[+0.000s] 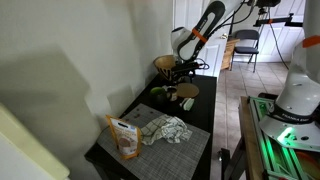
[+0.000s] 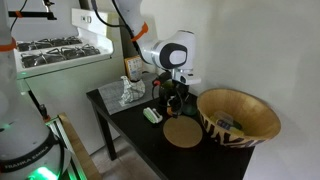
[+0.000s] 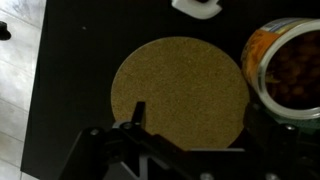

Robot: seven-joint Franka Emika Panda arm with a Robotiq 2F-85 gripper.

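A round cork mat (image 3: 180,90) lies on the black table, below my gripper in the wrist view. The gripper's dark fingers stand apart, with only cork showing between them. To the right is an opened can (image 3: 295,65) with small brown round pieces inside, close to the right finger. In exterior view 2 the gripper (image 2: 176,84) hangs above the can and the cork mat (image 2: 183,131). A small white object (image 3: 197,7) lies past the mat's far edge, partly cut off by the frame.
Behind the mat stands a large wooden bowl with a zebra-stripe pattern (image 2: 238,118). A crumpled cloth (image 1: 166,129) and an orange-white bag (image 1: 125,138) are on the grey mat nearer exterior camera 1. The black table (image 2: 170,160) is bare in front of the cork mat.
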